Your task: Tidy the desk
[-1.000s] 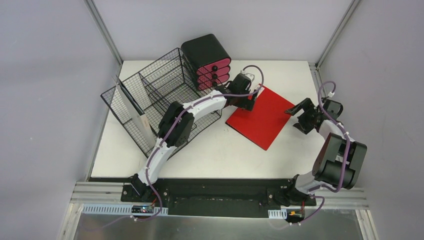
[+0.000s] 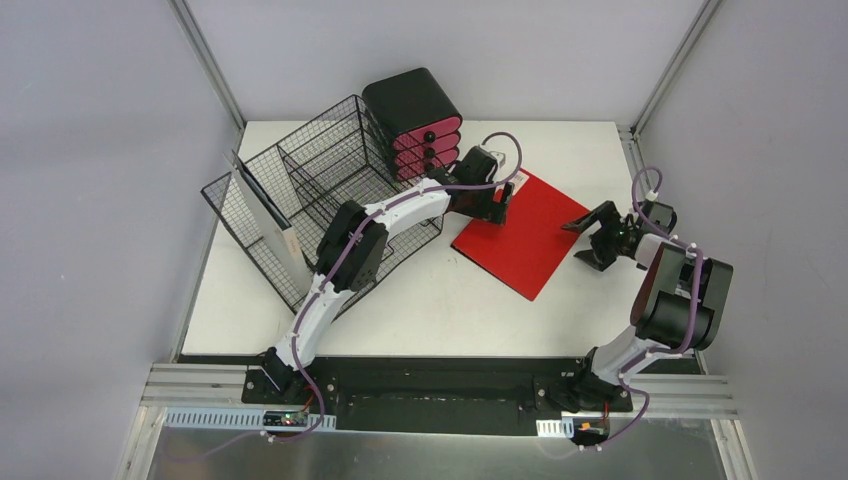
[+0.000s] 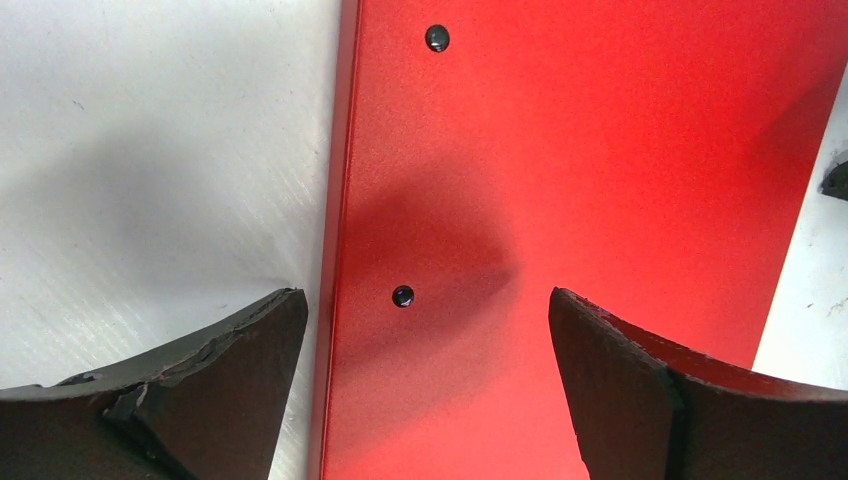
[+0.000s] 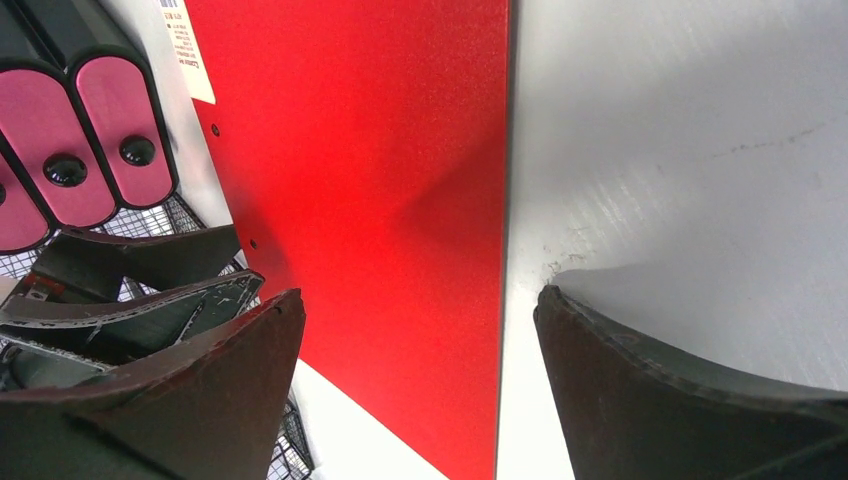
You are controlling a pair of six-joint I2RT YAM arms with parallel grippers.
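A red folder (image 2: 525, 240) with a white label lies flat on the white desk. My left gripper hovers open over its rear-left edge, with one finger each side of the spine and nothing held. My right gripper is open at the folder's right edge, a finger on either side of that edge. A black wire rack (image 2: 234, 223) on the left holds a pale upright item (image 2: 270, 225), too small to identify.
A black box with pink drawer fronts (image 2: 410, 100) stands at the back, beside the rack. Bare desk (image 2: 500, 325) shows in front of the folder and at the back right.
My right gripper has shifted slightly toward the front left over the last second. The left arm and the folder are nearly unchanged.
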